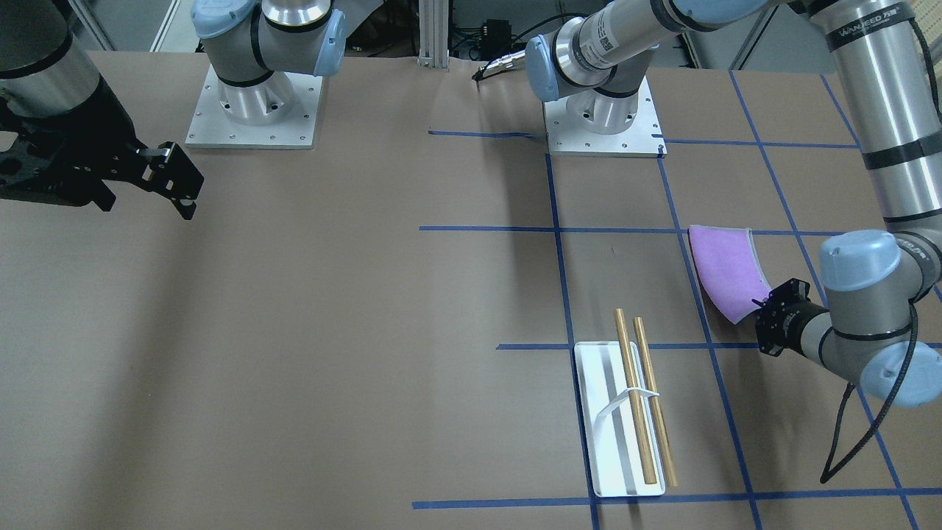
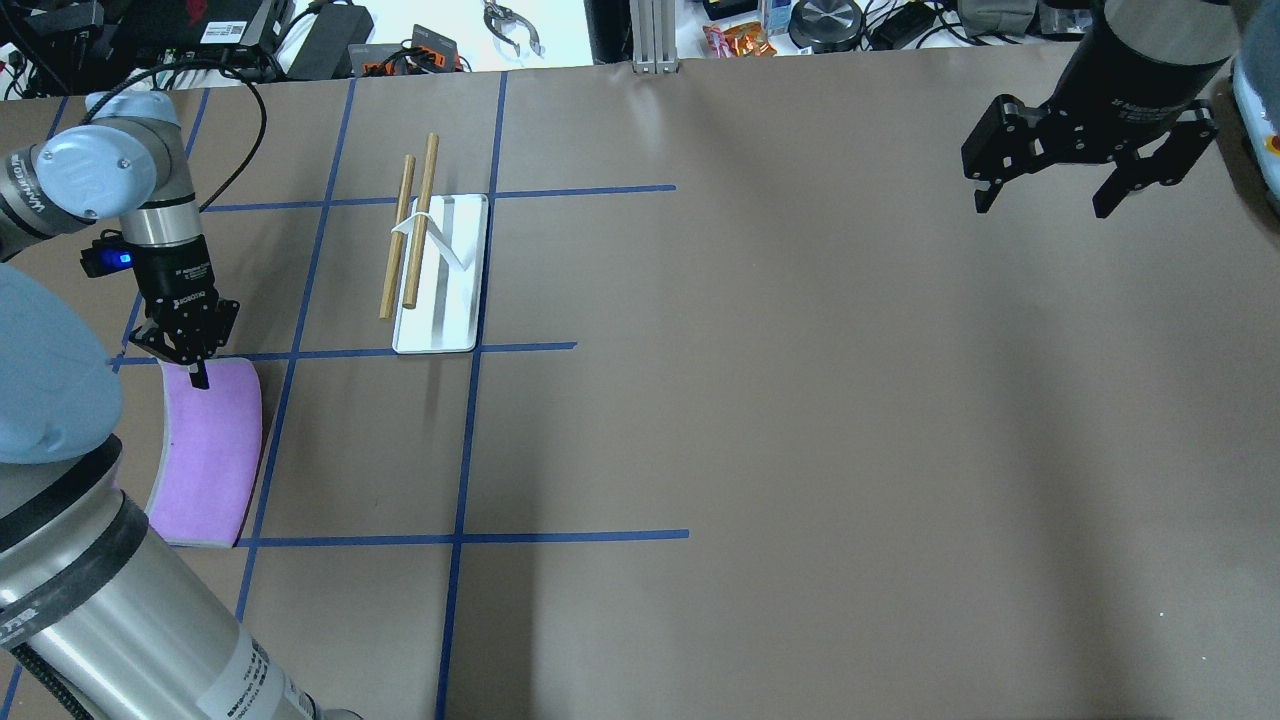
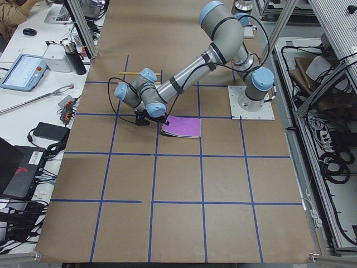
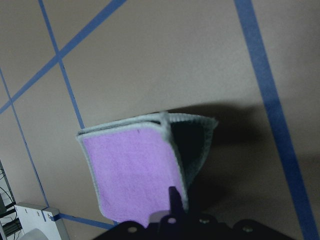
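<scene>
A folded purple cloth with a pale edge [image 1: 726, 265] lies on the taped table; it also shows in the left view [image 3: 181, 127], top view [image 2: 206, 458] and wrist view [image 4: 125, 172]. My gripper [image 1: 761, 309] is low at the cloth's near corner, which looks lifted and bent at the fingers [image 2: 198, 376] in the top and wrist views. The gripper appears shut on that corner of the cloth, though the fingertips are dark and partly hidden.
A white tray [image 1: 603, 450] with two wooden sticks lies beside the cloth. Another arm's black gripper [image 2: 1086, 156] stands over the opposite side. The middle of the table is clear.
</scene>
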